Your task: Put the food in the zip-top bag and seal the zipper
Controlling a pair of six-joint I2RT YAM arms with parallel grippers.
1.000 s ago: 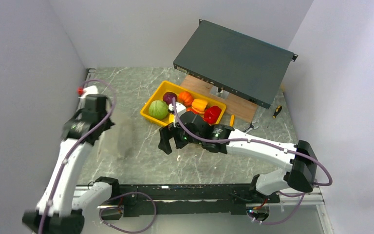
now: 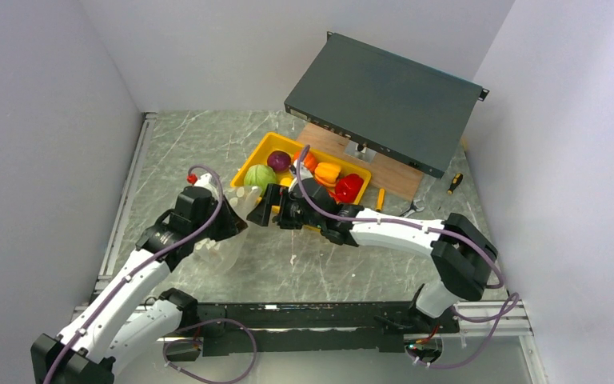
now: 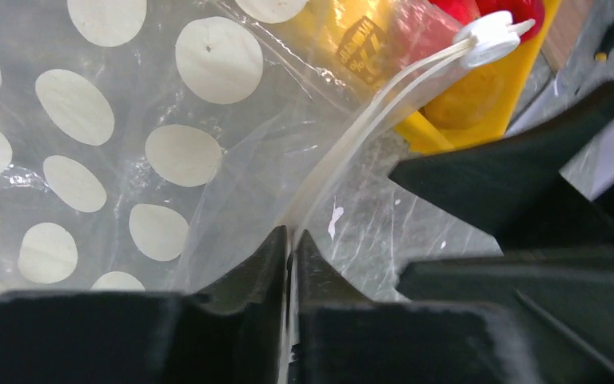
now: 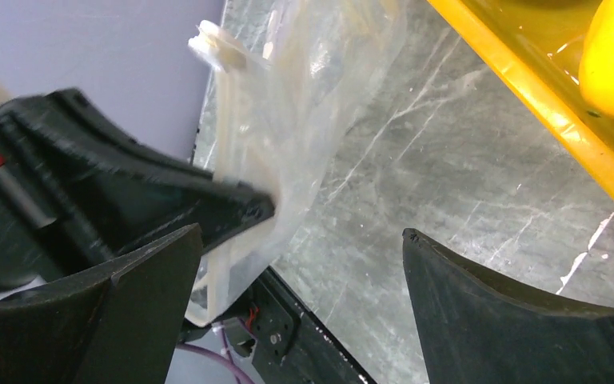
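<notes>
The clear zip-top bag point(image 3: 215, 60) with white dots hangs from my left gripper, whose fingers are closed on its top edge. A white slider point(image 3: 489, 38) sits at the far end of the zip strip. No food shows inside the bag. My right gripper is open and empty, beside the bag and the left gripper. In the top view, a cabbage point(image 2: 259, 178), a purple onion point(image 2: 279, 161), a yellow pepper point(image 2: 328, 172) and a red pepper point(image 2: 348, 188) lie in the yellow bin point(image 2: 248, 162), partly hidden by the right arm.
Behind the bin stands a dark box point(image 2: 384, 100) over a wooden board point(image 2: 396, 174). A wrench point(image 2: 412, 208) and a screwdriver point(image 2: 455, 183) lie to the right. The marble table point(image 2: 304, 276) is clear in front of the bin.
My left gripper has come rightward with the bag, toward the bin and the right gripper. The right arm has moved left, closer to the bag.
</notes>
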